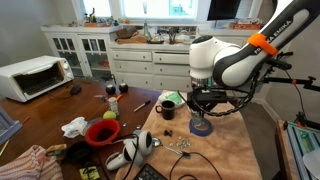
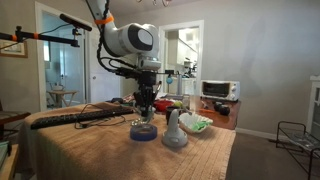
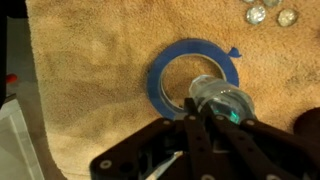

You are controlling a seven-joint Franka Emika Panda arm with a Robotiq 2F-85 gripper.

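Note:
A blue ring (image 3: 165,75), which looks like a roll of tape, lies flat on the tan cloth (image 3: 95,95). In the wrist view my gripper is shut on a clear cup (image 3: 226,97), whose near part is hidden by the fingers. The cup overlaps the ring's lower right side in that view; whether they touch, I cannot tell. From the first exterior view, the blue ring (image 1: 201,128) shows just below the gripper. The second exterior view has the blue ring (image 2: 144,132) below the arm's wrist.
Beside the ring stands a white, grey-based object (image 2: 174,132). A dark mug (image 1: 167,109), a red bowl (image 1: 101,132) and a white kettle-like object (image 1: 137,148) occupy the table's left. Small glassy pieces (image 3: 256,15) lie near the ring. Cloth toward the front right is bare.

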